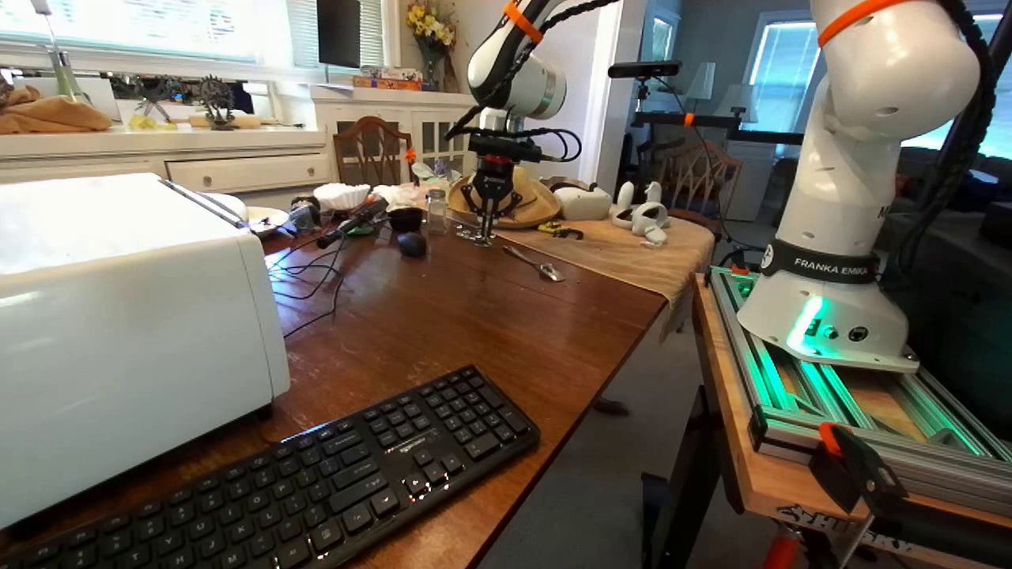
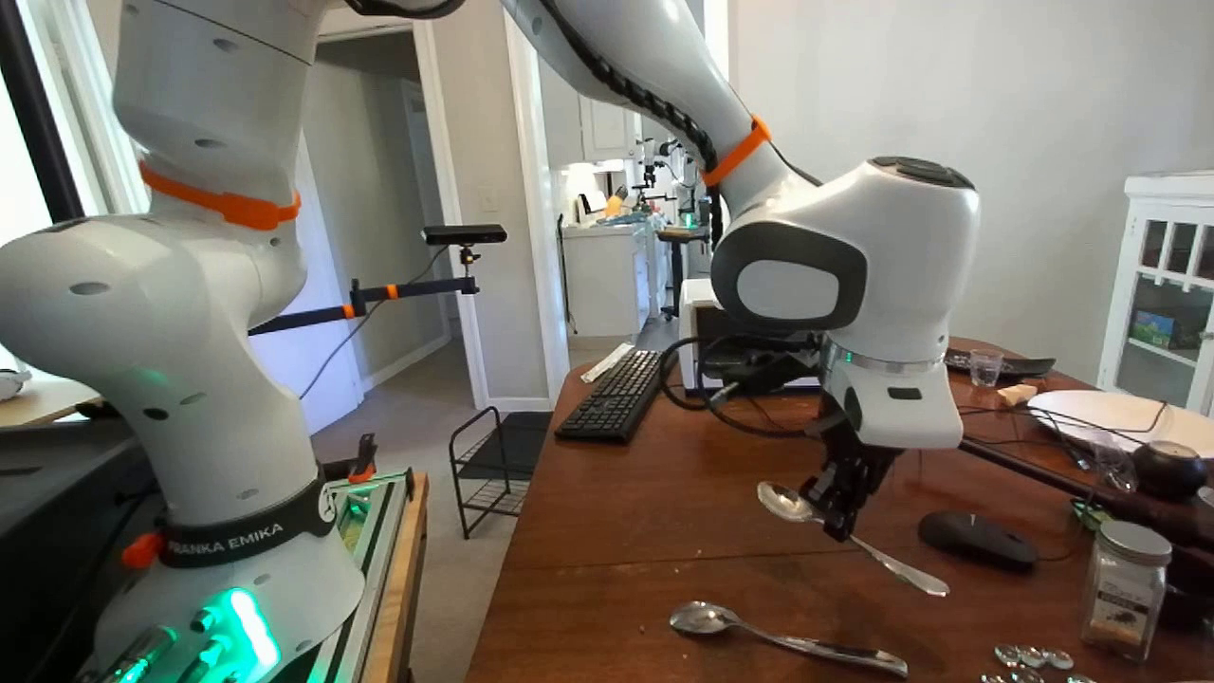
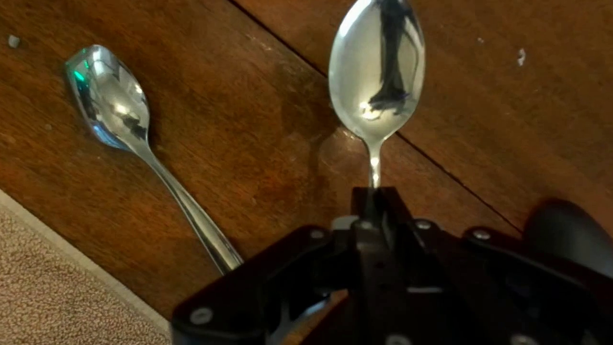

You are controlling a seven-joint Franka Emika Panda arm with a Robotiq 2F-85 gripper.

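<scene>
A shiny metal spoon (image 3: pixel 376 74) is pinched by its handle in my gripper, bowl pointing away from the fingers in the wrist view. From exterior view 2, the gripper (image 2: pixel 839 514) is shut on this spoon (image 2: pixel 905 569), whose bowl and handle stick out on opposite sides of the fingers. It appears to hang above the table; the exact height is hard to tell. A second spoon (image 2: pixel 785 644) lies on the wood, also visible as a spoon (image 3: pixel 112 97) left of the gripper in the wrist view. Exterior view 1 shows the gripper (image 1: pixel 485 235) low near the table's far end.
A black mouse (image 2: pixel 976 540) lies close by the held spoon's handle. Beyond it stand a lidded glass jar (image 2: pixel 1127 592) and several small glass pieces (image 2: pixel 1030 658). The keyboard (image 1: pixel 379 455) and white box-shaped appliance (image 1: pixel 142 313) occupy the near end. Much of the middle tabletop is bare.
</scene>
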